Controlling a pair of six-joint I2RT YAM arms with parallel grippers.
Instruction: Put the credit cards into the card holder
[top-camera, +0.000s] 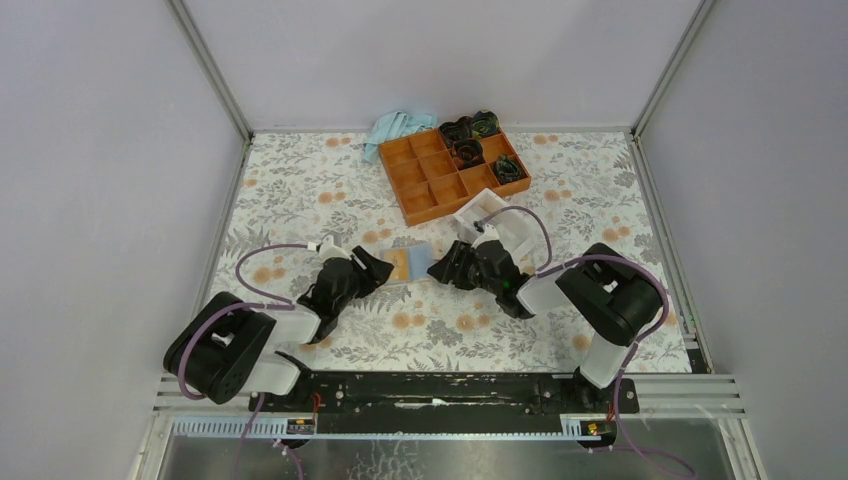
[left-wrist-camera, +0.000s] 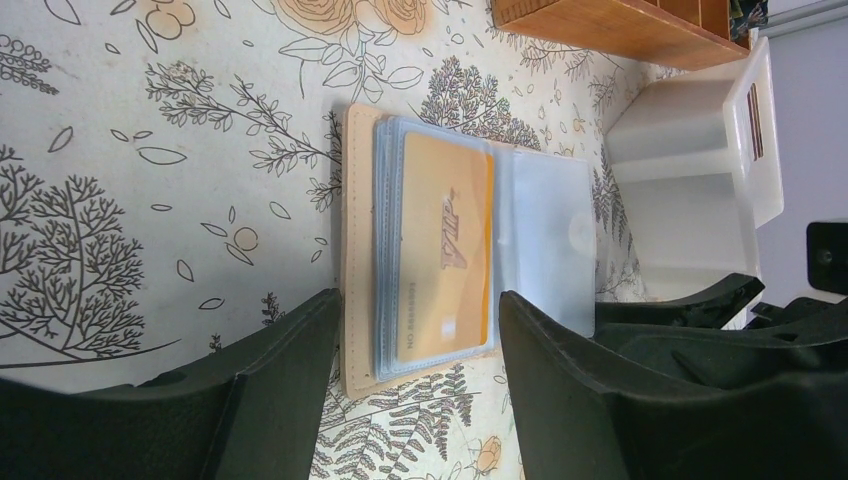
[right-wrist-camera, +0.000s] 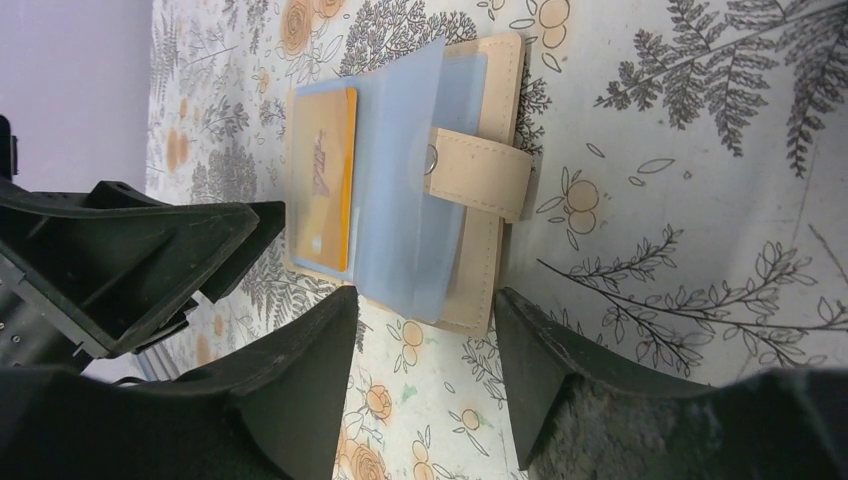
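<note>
The card holder (top-camera: 405, 264) lies open on the patterned cloth between my grippers. It has a tan leather cover with a snap strap (right-wrist-camera: 478, 175) and clear blue sleeves (right-wrist-camera: 395, 200); an orange card (left-wrist-camera: 440, 245) sits in the stack on one side. My left gripper is at the holder's left edge, part open, its fingertips either side of that edge. My right gripper stands open at the other edge, its fingertips beside the sleeves and the cover.
A wooden compartment tray (top-camera: 430, 200) with dark items in some cells stands behind, a white box (top-camera: 510, 225) at its right front, a blue cloth (top-camera: 395, 125) at the back. The table at left and front is clear.
</note>
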